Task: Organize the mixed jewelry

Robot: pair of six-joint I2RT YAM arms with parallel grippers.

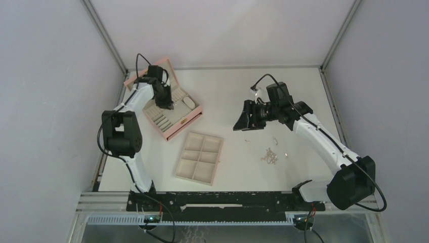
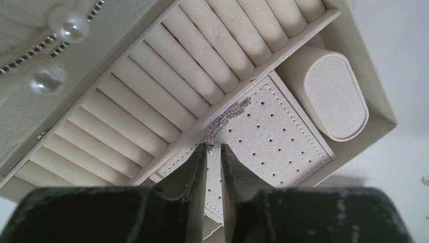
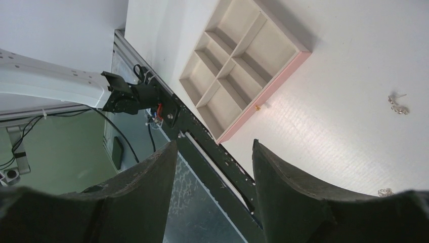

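Observation:
The jewelry box [image 1: 184, 123] stands at the upper left of the table, lid raised. In the left wrist view a curved sparkly piece [image 2: 221, 120] lies on the perforated pad [image 2: 283, 147], along the edge of the ring rolls [image 2: 146, 93]. My left gripper is over the pad with a narrow gap between its fingers; the piece's lower end is close to the left fingertip, and whether they touch is unclear. My right gripper is open and empty above the table. Loose jewelry lies in a small pile [image 1: 270, 156], with an earring-like piece [image 3: 398, 105] apart from it.
A pink-edged tray [image 1: 199, 158] with several empty compartments sits in the middle front. A small gold bit [image 3: 257, 108] lies against its side. Beside the pad, the box holds an oval cushion [image 2: 337, 96]. The table's back middle is clear.

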